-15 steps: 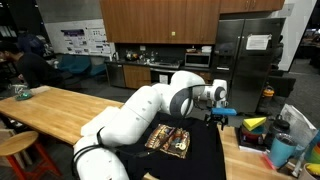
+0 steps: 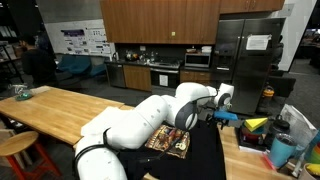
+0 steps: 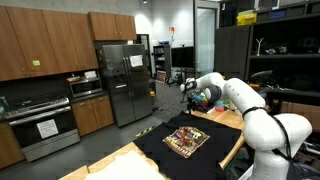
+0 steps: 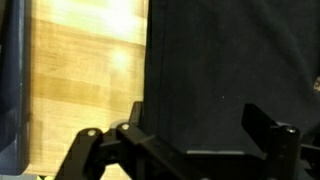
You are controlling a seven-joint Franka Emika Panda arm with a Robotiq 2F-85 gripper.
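Note:
In the wrist view my gripper is open, its two dark fingers wide apart over the black cloth point(image 4: 205, 60), with nothing between them. The cloth's straight edge runs beside bare wooden tabletop point(image 4: 85, 75) on the left of that view. From the first exterior view, the gripper point(image 2: 222, 124) hangs low over the far right part of the cloth, near its edge; its fingers are too small there to make out. A patterned, reddish-brown flat item point(image 2: 168, 141) lies on the cloth, left of the gripper and apart from it.
Along the right side of the table stand a blue-lidded container point(image 2: 282, 150), a yellow and red item point(image 2: 254, 124) and other goods. A dark edge point(image 4: 12, 90) shows at the wrist view's far left. Most of the cloth is clear.
The arm has shifted slightly and its forearm sits a little lower than a second ago. The patterned item and the things at the right stay in place.

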